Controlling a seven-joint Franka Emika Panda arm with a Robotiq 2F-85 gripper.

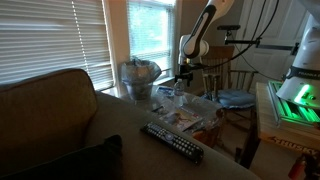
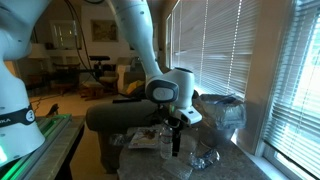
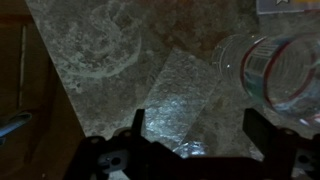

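A clear plastic bottle (image 1: 180, 89) stands on the table among flat, shiny items; its round top end (image 3: 291, 75) shows large at the right of the wrist view. My gripper is open, its two dark fingers wide apart at the lower edge of that view. Between and beyond them lies a flat, clear plastic packet (image 3: 180, 97), with the bottle off toward the right finger. In exterior view 1 my gripper (image 1: 184, 77) is just above the bottle. Exterior view 2 shows the bottle (image 2: 166, 139) close beside the dark fingers; whether they touch it cannot be told.
A bin lined with clear plastic (image 1: 140, 77) stands near the window. On the sofa's arm in front lies a black remote (image 1: 172, 142). Crumpled clear plastic (image 2: 205, 160) lies near the bottle. A chair (image 1: 235, 88) is beyond the table edge.
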